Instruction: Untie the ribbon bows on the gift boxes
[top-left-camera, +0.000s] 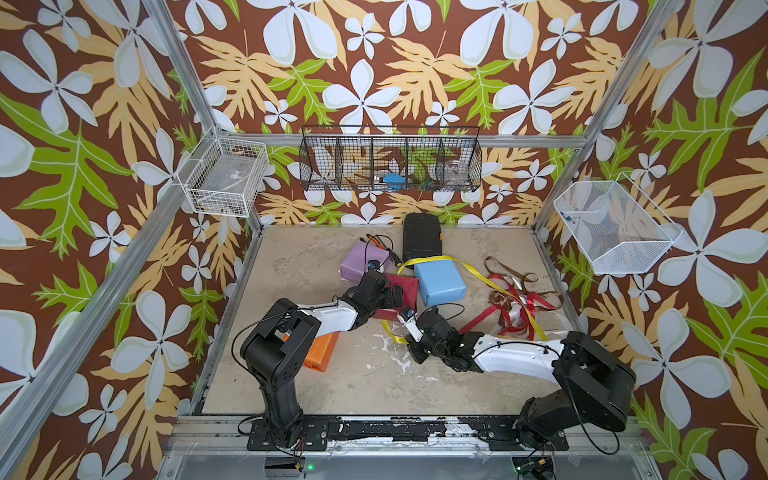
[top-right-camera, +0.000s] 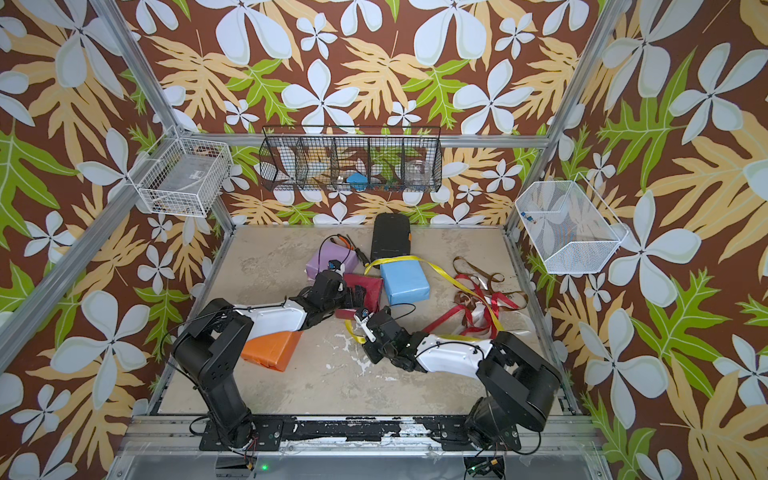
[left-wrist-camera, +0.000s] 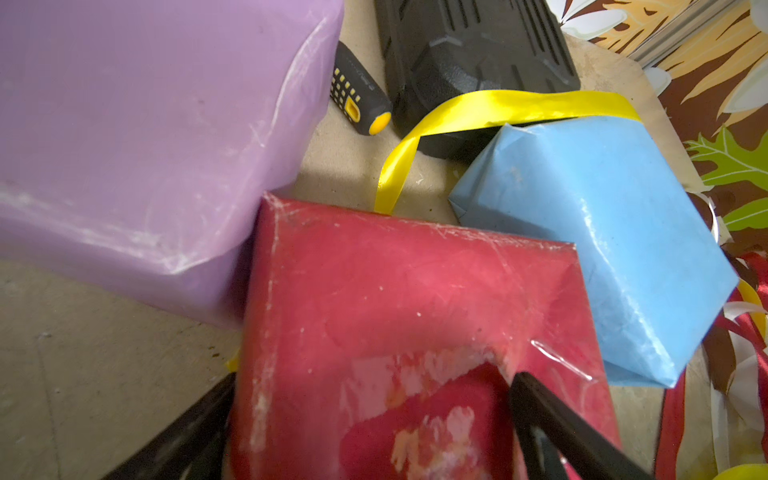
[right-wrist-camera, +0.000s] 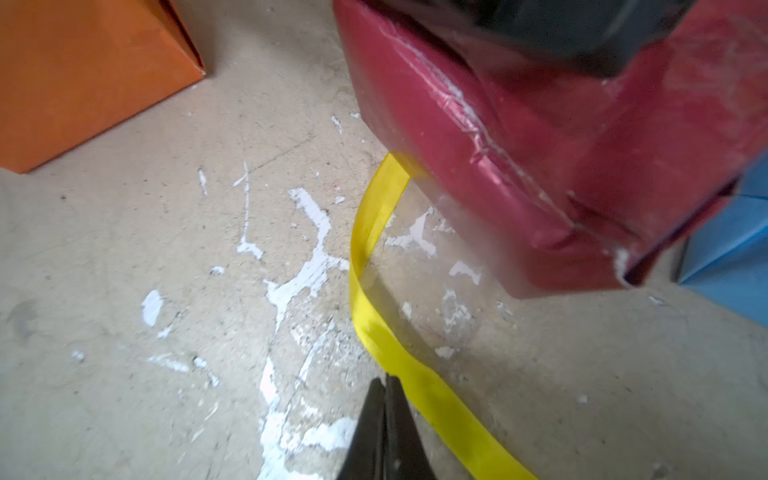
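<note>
A red gift box (left-wrist-camera: 416, 304) sits between the purple box (left-wrist-camera: 152, 136) and the light blue box (left-wrist-camera: 592, 232), with no bow on its visible faces. Over it stands my open left gripper, one finger (left-wrist-camera: 200, 432) along the box's left edge, the other (left-wrist-camera: 552, 424) over its right part. A yellow ribbon (right-wrist-camera: 372, 232) comes out from under the box and runs across the table. My right gripper is shut, fingertips right at this ribbon; whether any ribbon is pinched between them does not show.
An orange box (top-left-camera: 320, 350) lies at the front left. Loose red, white and yellow ribbons (top-left-camera: 520, 308) are heaped at the right. A black case (top-left-camera: 421, 236) stands at the back. The front middle of the table is bare.
</note>
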